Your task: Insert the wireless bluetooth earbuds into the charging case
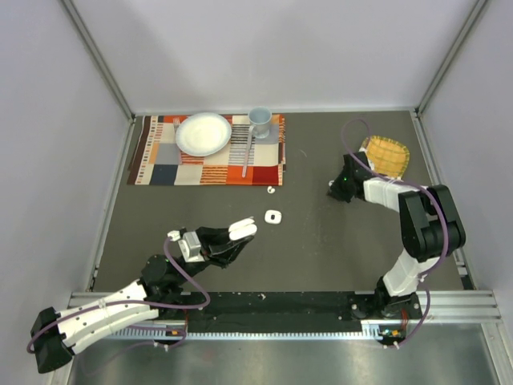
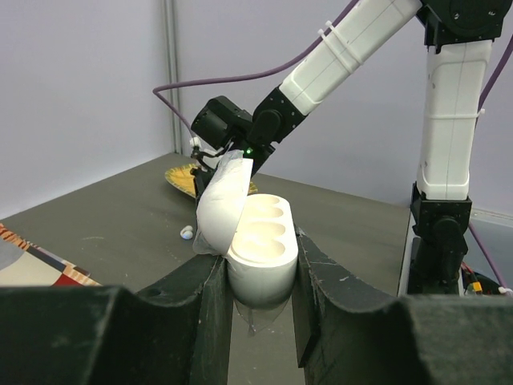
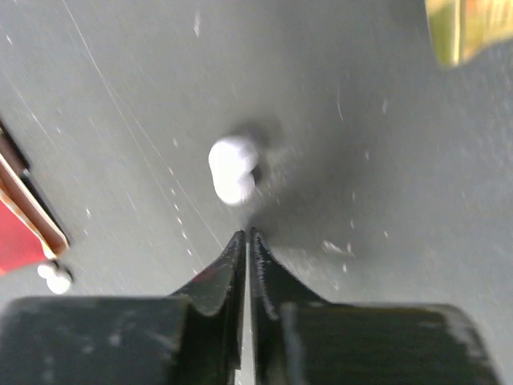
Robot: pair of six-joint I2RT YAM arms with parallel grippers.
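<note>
My left gripper is shut on the white charging case (image 2: 260, 253), whose lid stands raised with the hollows inside showing. In the top view the case is held above the table at lower centre. A white earbud (image 3: 232, 170) lies on the table in the right wrist view, slightly blurred, just beyond my right gripper. That gripper's fingertips meet, with nothing between them. The other earbud (image 1: 271, 190) rests on the table below the placemat's right corner; it also shows at the lower left of the right wrist view.
A small white square box (image 1: 273, 216) sits near mid-table. The striped placemat (image 1: 144, 172) carries a plate (image 1: 203, 134), a mug (image 1: 259, 122) and cutlery. Behind the right gripper lies a yellow woven mat (image 1: 390, 156). The table's front centre is clear.
</note>
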